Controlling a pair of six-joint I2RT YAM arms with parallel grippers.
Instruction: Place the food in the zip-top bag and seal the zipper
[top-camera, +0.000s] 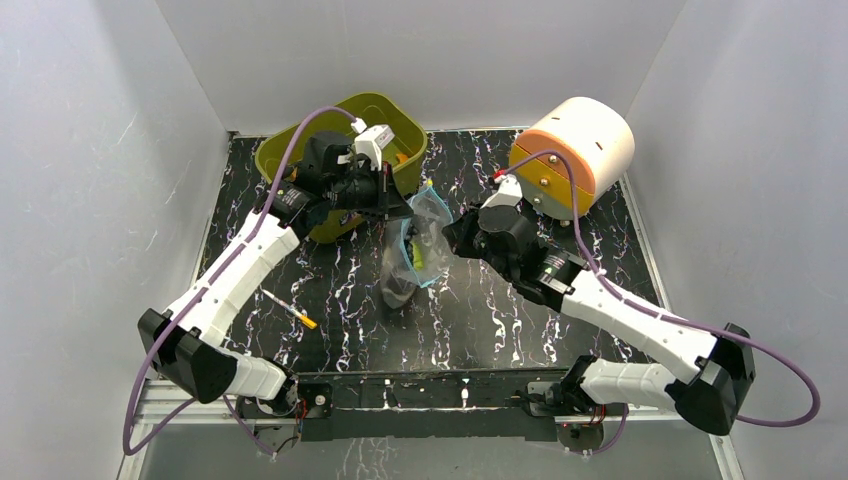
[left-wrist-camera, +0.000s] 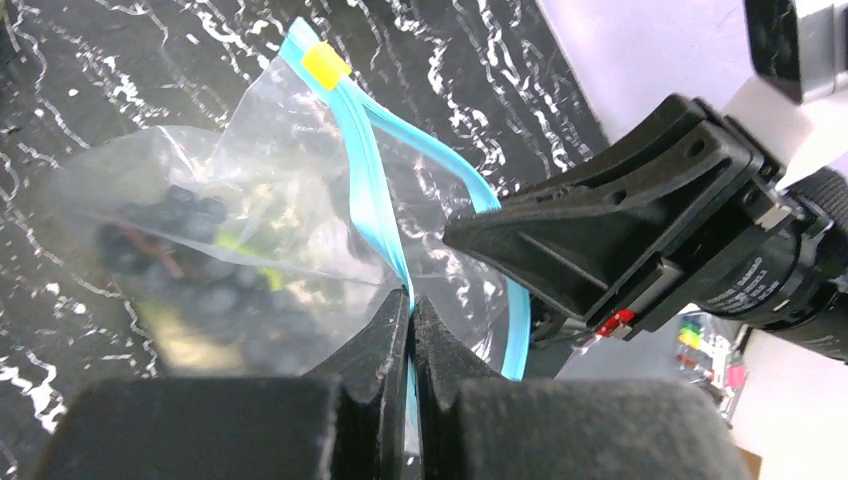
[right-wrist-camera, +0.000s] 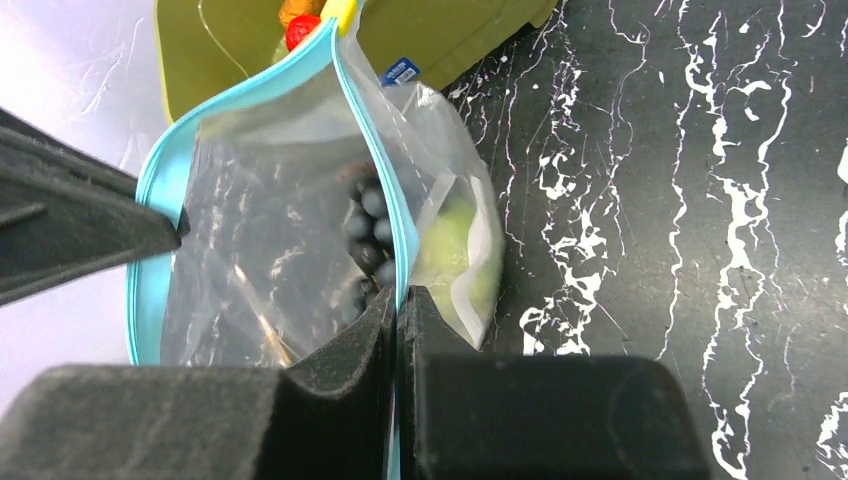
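Observation:
A clear zip bag (top-camera: 416, 262) with a light-blue zipper stands between my grippers, holding dark round fruit, likely grapes (right-wrist-camera: 372, 228), and something pale green (right-wrist-camera: 460, 250). My left gripper is shut on one strand of the bag's rim, near the yellow slider (left-wrist-camera: 325, 64) end. My right gripper is shut on the other side of the rim. In each wrist view the opposite gripper's dark tip shows beside the blue strip. The bag's mouth is drawn long and partly open.
An olive-green bin (top-camera: 292, 142) stands behind the left arm. A peach-and-yellow drawer box (top-camera: 590, 150) is at back right. A pen (top-camera: 298, 312) lies on the left of the marble surface, whose front is otherwise clear.

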